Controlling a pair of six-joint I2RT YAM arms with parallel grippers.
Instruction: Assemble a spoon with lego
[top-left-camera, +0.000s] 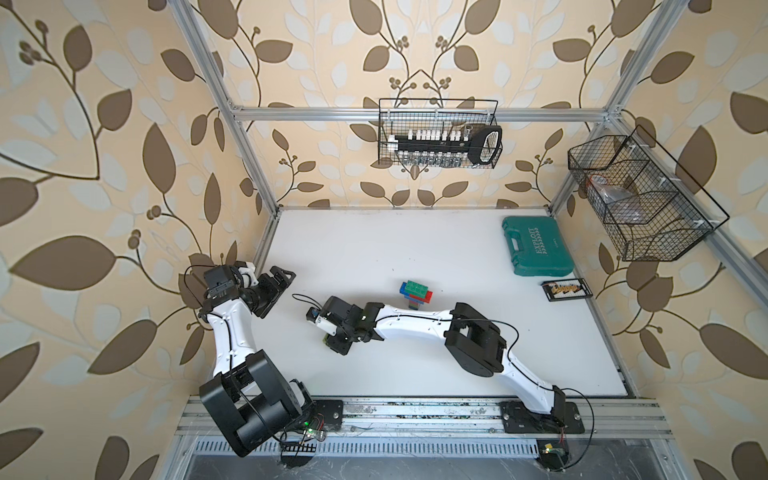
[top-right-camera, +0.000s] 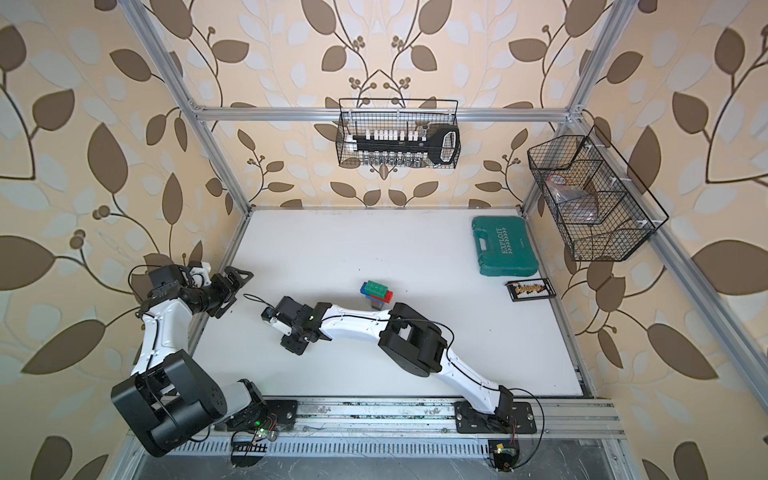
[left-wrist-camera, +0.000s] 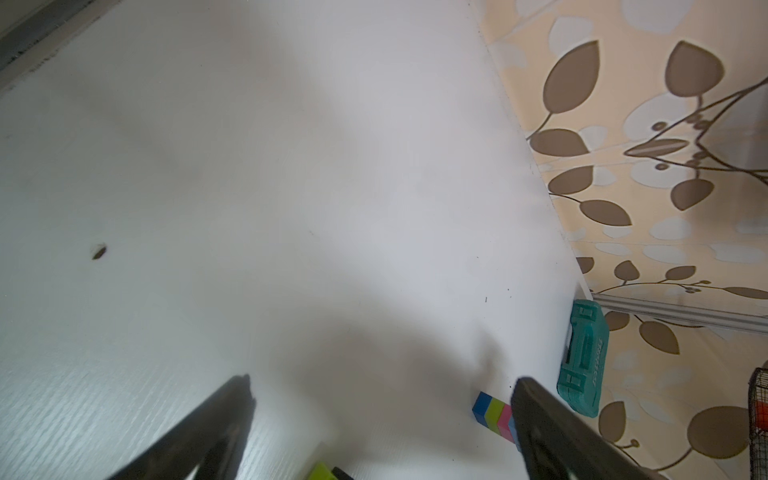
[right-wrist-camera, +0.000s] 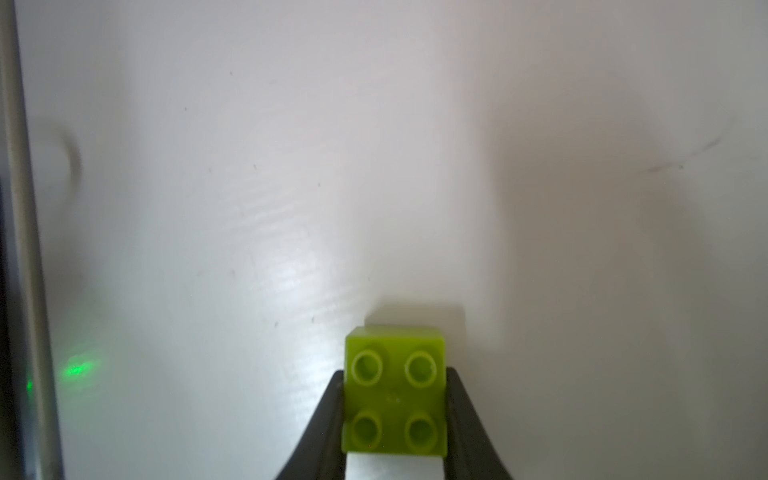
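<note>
A lime-green square brick (right-wrist-camera: 394, 389) with its studs up sits between the fingertips of my right gripper, which is shut on it from both sides. In the top left view only a sliver of that brick (top-left-camera: 326, 339) shows beside the right gripper, low over the table. Farther back lies a cluster of joined bricks, with green (top-left-camera: 414, 287), blue and red parts visible; the left wrist view shows its side as a coloured row (left-wrist-camera: 493, 413). My left gripper (top-left-camera: 285, 289) is open and empty above the table's left edge, its fingers (left-wrist-camera: 212, 424) wide apart.
The white table (top-left-camera: 360, 240) is mostly bare behind the arms, apart from the brick cluster and the teal case. A teal case (top-left-camera: 537, 245) and a small black tray (top-left-camera: 565, 289) stand at the right. Wire baskets (top-left-camera: 438, 132) hang above the back edge and the right side.
</note>
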